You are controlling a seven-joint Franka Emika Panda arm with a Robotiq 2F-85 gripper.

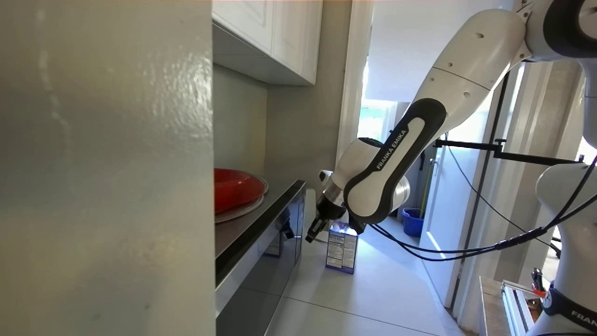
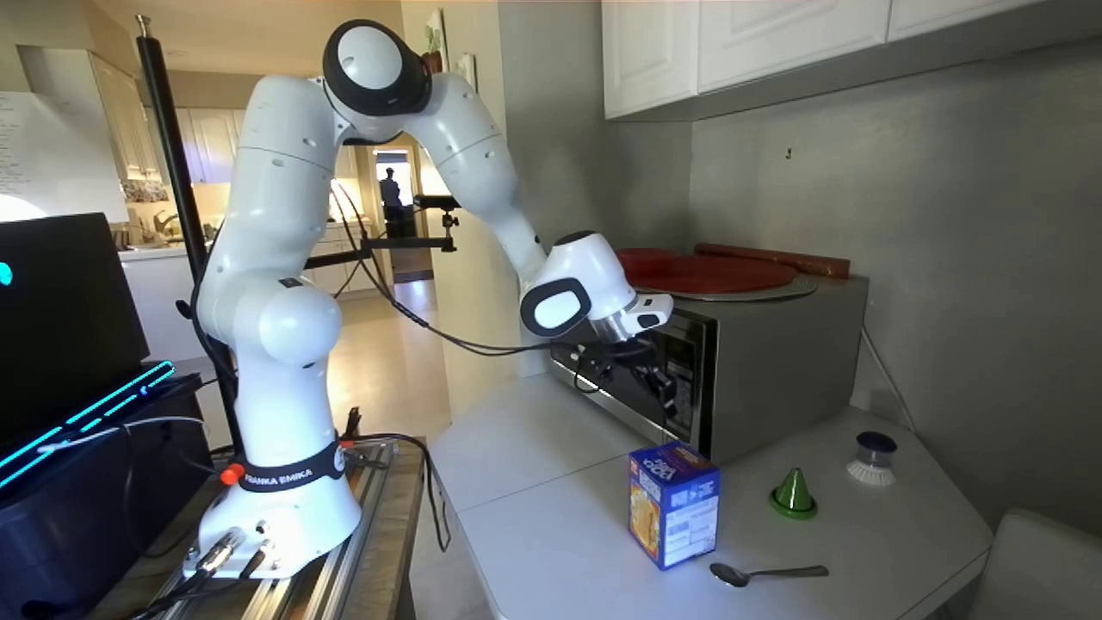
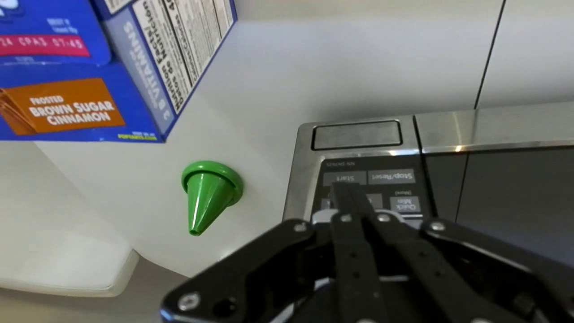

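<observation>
My gripper is shut, with nothing showing between its fingers. In the wrist view its tips overlap the button panel [image 3: 371,177] of the microwave, hiding some of the keys. From the first exterior view, the gripper [image 1: 310,240] points down and toward the microwave front [image 1: 263,263], a small gap between them. The second exterior view has the gripper [image 2: 666,391] in front of the panel side of the microwave [image 2: 790,362], whose door looks closed.
A blue Pop-Tarts box [image 2: 673,506] stands before the microwave. Nearby are a green cone [image 2: 795,494], a spoon [image 2: 770,573] and a brush [image 2: 874,458]. Red lids [image 2: 723,273] lie on top of the microwave. The counter's left part [image 2: 537,434] is clear.
</observation>
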